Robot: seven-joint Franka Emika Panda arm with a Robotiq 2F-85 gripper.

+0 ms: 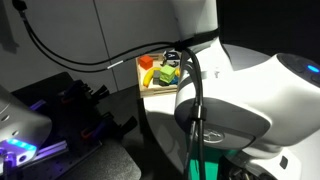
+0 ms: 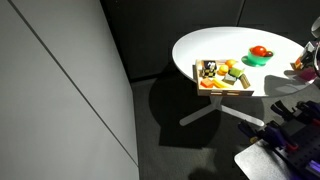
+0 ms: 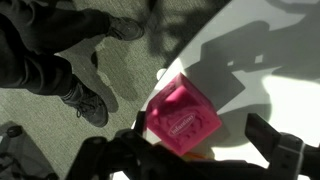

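Observation:
In the wrist view a pink-red box with pale lettering on top lies near the edge of the white table. My gripper stands open above it, one dark finger to the left and the other to the right. The box shows between these fingers, and I cannot tell how high above it they are. At the far right of exterior view 2, part of the arm shows at the table's edge. My fingers are hidden in exterior view 1.
A wooden tray with toy fruit and vegetables stands on the round white table. Beyond it is a green bowl with red items inside. Something orange-yellow lies below the box. A person's shoes show on the floor.

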